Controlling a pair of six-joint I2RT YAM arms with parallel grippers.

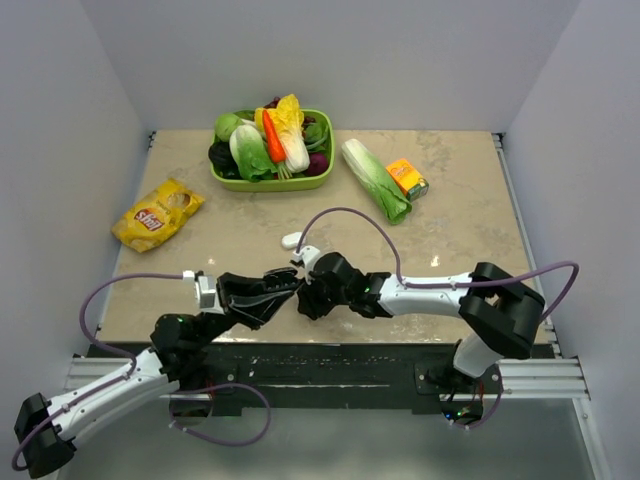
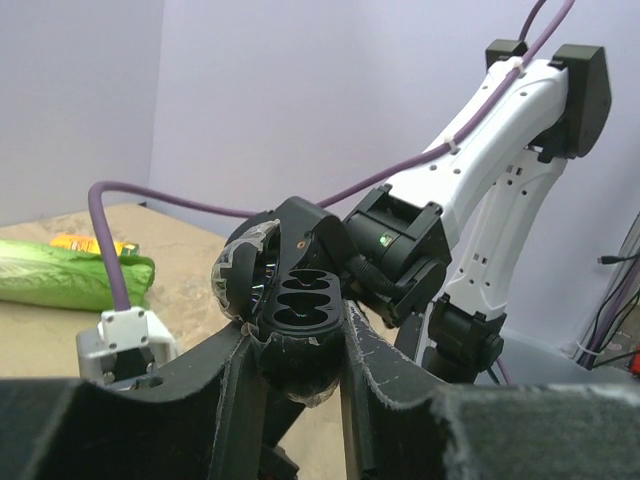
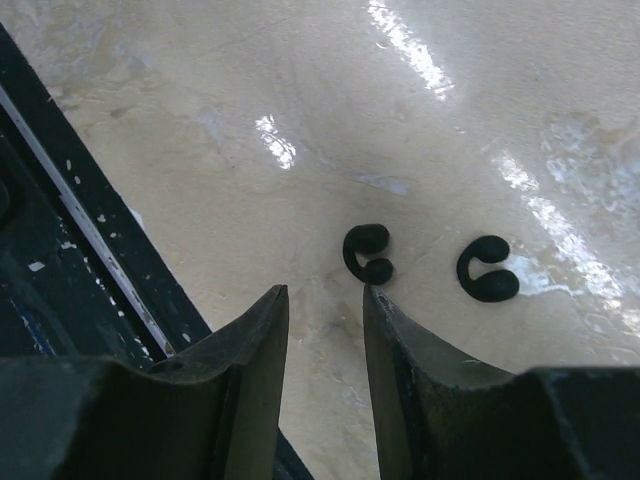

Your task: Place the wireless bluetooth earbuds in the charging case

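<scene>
My left gripper is shut on the black charging case (image 2: 300, 300), which is held up with its lid raised and two hollow slots showing. From above, the case (image 1: 281, 276) is beside my right gripper (image 1: 308, 308). In the right wrist view that right gripper points down at the table, open, with a gap between its fingers and nothing in it. One black earbud (image 3: 370, 238) lies just past the tip of the right-hand finger; the second earbud (image 3: 495, 286) lies farther right. From above, the right gripper and case hide both earbuds.
A small white box (image 1: 291, 241) lies just behind the grippers. Farther back are a green basket (image 1: 235, 185) of vegetables, a cabbage (image 1: 375, 180), an orange box (image 1: 407, 179) and a yellow chip bag (image 1: 157, 215). The table's right side is mostly clear.
</scene>
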